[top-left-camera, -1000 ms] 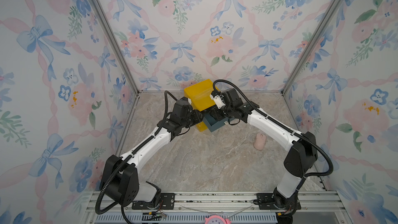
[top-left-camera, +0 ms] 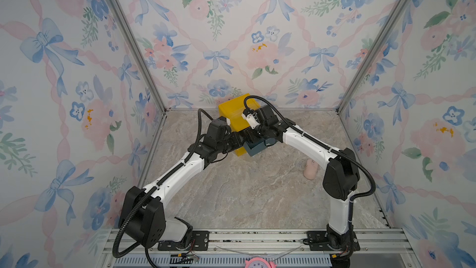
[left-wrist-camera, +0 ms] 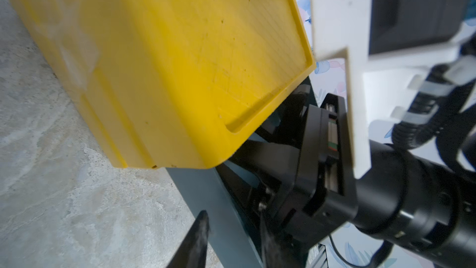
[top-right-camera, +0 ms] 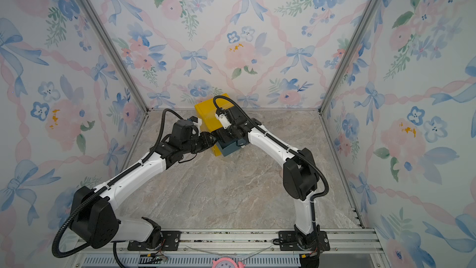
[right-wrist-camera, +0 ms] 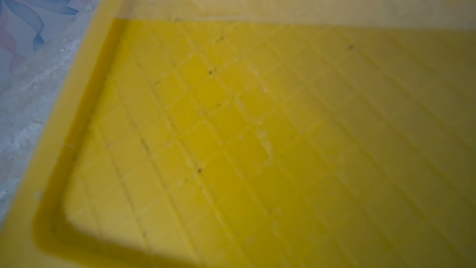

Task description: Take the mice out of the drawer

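A yellow drawer unit [top-left-camera: 233, 106] stands at the back centre with its grey-blue drawer [top-left-camera: 260, 147] pulled out. My left gripper is at the drawer's near side, its fingertips blurred at the bottom of the left wrist view; what is between them is unclear. My right gripper [top-left-camera: 250, 134] reaches down into the drawer under the yellow top, so its fingers and whatever lies inside are hidden. The right wrist view shows mostly the yellow top [right-wrist-camera: 257, 134], with a bit of the patterned wall and the marble table at its upper left. A pink mouse [top-left-camera: 311, 168] lies on the table, right of the drawer.
The marble table [top-right-camera: 208, 188] is clear at the front and left. Patterned walls enclose the table at the sides and back. Both arms crowd close together over the drawer.
My right gripper has moved left, deeper over the drawer toward my left gripper, and its arm has swung inward. The left arm is nearly still.
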